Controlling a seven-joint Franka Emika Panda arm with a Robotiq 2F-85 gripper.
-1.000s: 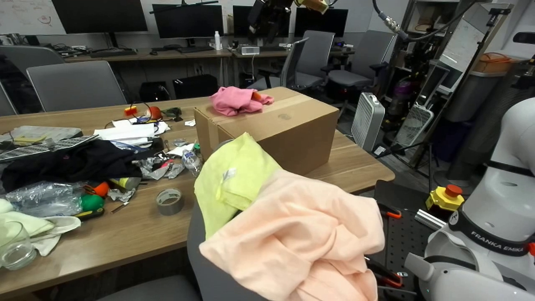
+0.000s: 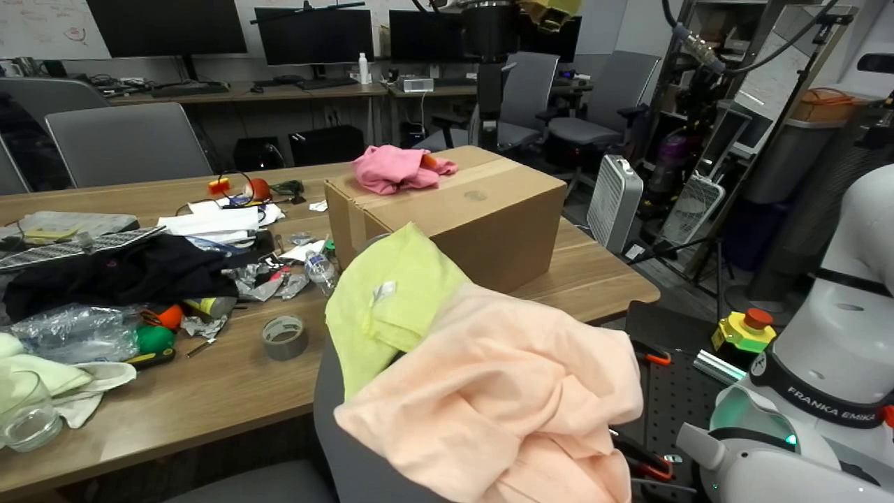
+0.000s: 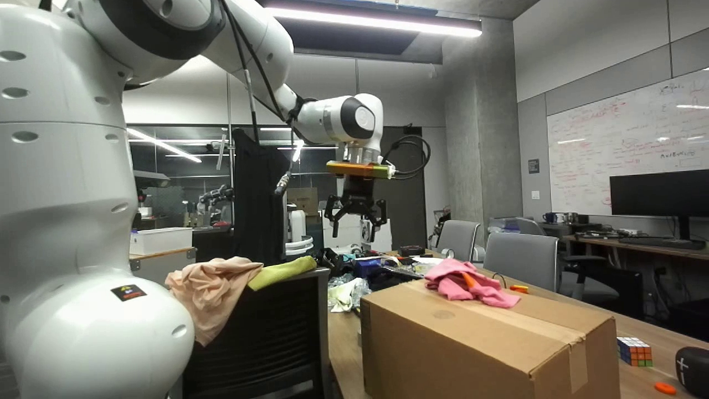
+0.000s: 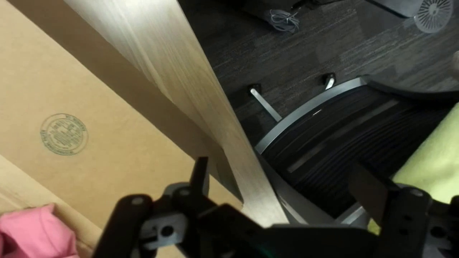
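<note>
My gripper hangs in the air with its fingers spread wide and nothing between them. In the wrist view the open gripper is over the strip between the cardboard box and a chair back. A pink cloth lies crumpled on top of the box, with a small orange thing on it. Draped over the chair back are a yellow-green cloth and a peach cloth, the peach one partly over the yellow-green one. Only an edge of the yellow-green cloth shows at the right of the wrist view.
Clutter covers the left of the table, including a tape roll, a water bottle and a drinking glass. A Rubik's cube sits beside the box. The chair stands close against the table edge.
Seen from exterior view 1, the gripper has shifted right and come lower, its finger now in front of the far chairs. The cloths and the box have stayed put.
</note>
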